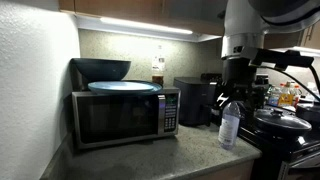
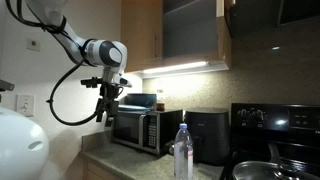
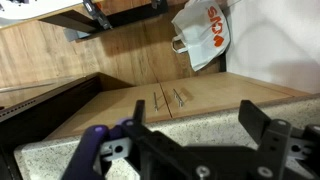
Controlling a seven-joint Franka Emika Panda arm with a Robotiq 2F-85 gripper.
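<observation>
My gripper shows at the bottom of the wrist view, its two dark fingers spread apart with nothing between them. Exterior view 2 has the gripper [image 2: 104, 116] at the left, hanging in front of the counter's near end, clear of the microwave. A clear water bottle [image 1: 230, 126] with a label stands upright on the counter in exterior view 1. In exterior view 2 the same bottle [image 2: 183, 153] is well to the right of my gripper.
A black microwave [image 1: 120, 117] carries a blue plate [image 1: 124, 87] and a dark bowl [image 1: 100, 69]. Beyond it stands a black air fryer [image 2: 205, 128]. A lidded pan [image 1: 283, 120] sits on the stove. Below, a white bag [image 3: 202, 35] lies on the wooden floor.
</observation>
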